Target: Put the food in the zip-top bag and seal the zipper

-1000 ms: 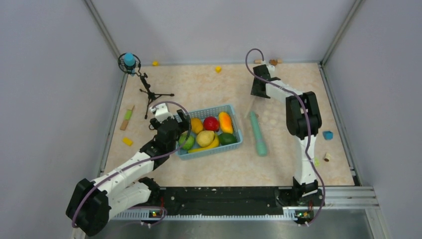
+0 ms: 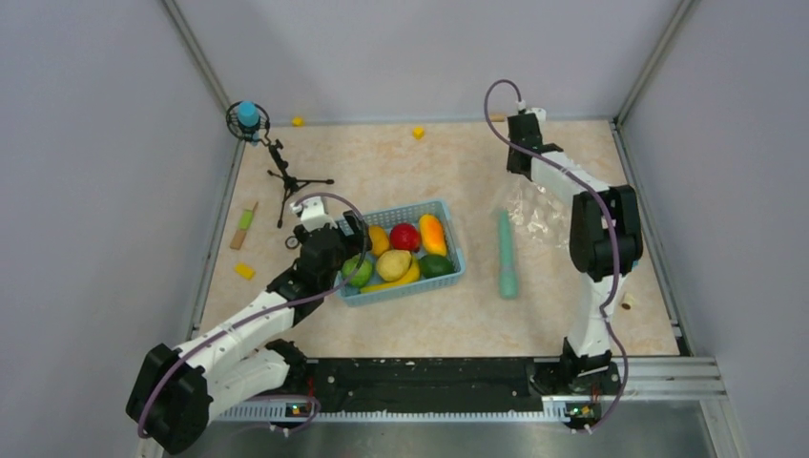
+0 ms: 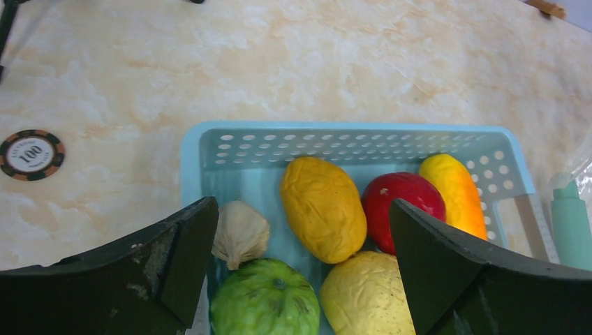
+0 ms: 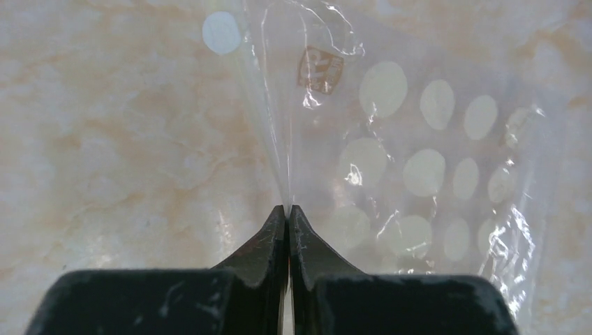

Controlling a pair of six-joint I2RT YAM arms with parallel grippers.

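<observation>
The clear zip top bag (image 4: 426, 174), printed with pale dots, spreads away from my right gripper. That gripper is shut on the bag's edge near the zipper, and the film gathers at its tips. A round white dot (image 4: 222, 33) shows at the upper left in the right wrist view. Above the blue basket (image 3: 349, 126) my left gripper stands open, nothing between its fingers. Inside the basket I see a garlic bulb (image 3: 241, 232), a green melon (image 3: 265, 300), yellow fruits (image 3: 323, 209), a red fruit (image 3: 401, 202), an orange mango (image 2: 432, 235), an avocado (image 2: 437, 266) and a banana (image 2: 405, 277).
A green bottle-shaped thing (image 2: 507, 253) lies between basket and bag. A black tripod (image 2: 281, 172) stands at the back left, and a poker chip (image 3: 32, 154) lies left of the basket. The table in front of the basket is clear.
My right gripper has moved right, drawing the bag with it. The green thing has turned and shifted.
</observation>
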